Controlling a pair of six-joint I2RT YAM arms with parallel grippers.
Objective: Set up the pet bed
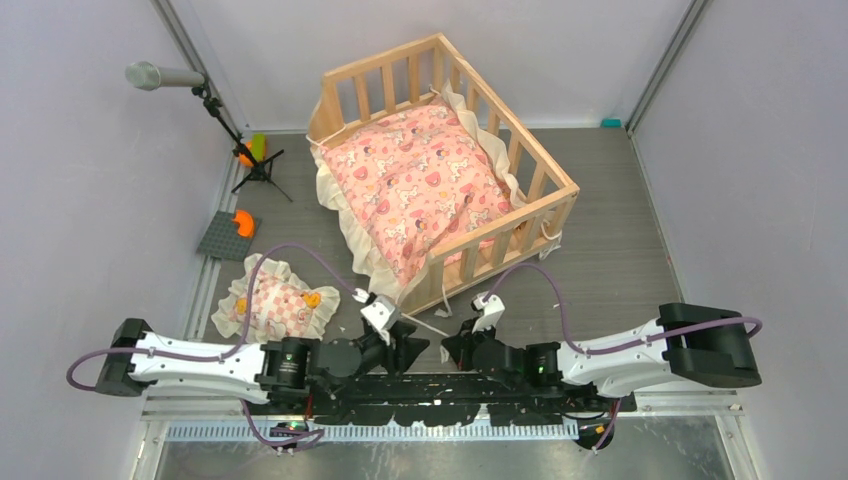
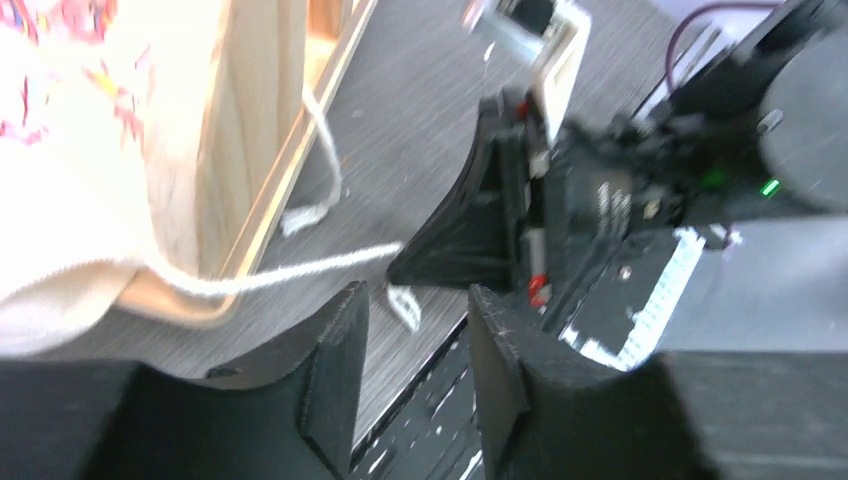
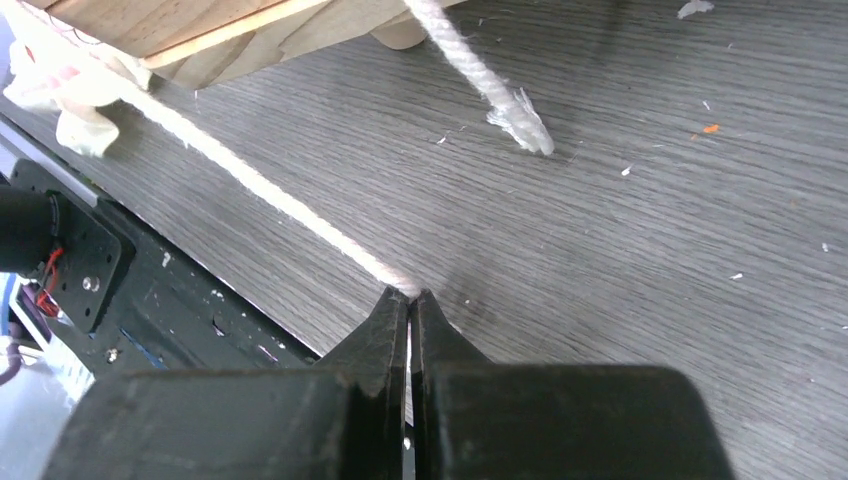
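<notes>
A wooden pet bed [image 1: 540,170] holds a pink printed mattress [image 1: 410,180] with cream ruffles. Two white cords hang from its front corner. My right gripper is shut on one cord [image 3: 300,210], which runs taut back to the corner. The other cord [image 3: 480,80] ends in a frayed tip on the floor. My left gripper is part open with nothing between its fingers, left of the right gripper and just below the bed's front corner in the top view.
A small ruffled pillow [image 1: 275,300] lies left. A microphone stand [image 1: 258,168], a grey plate [image 1: 218,238] and an orange arc piece [image 1: 243,222] line the left wall. Floor [image 1: 620,260] right of the bed is clear.
</notes>
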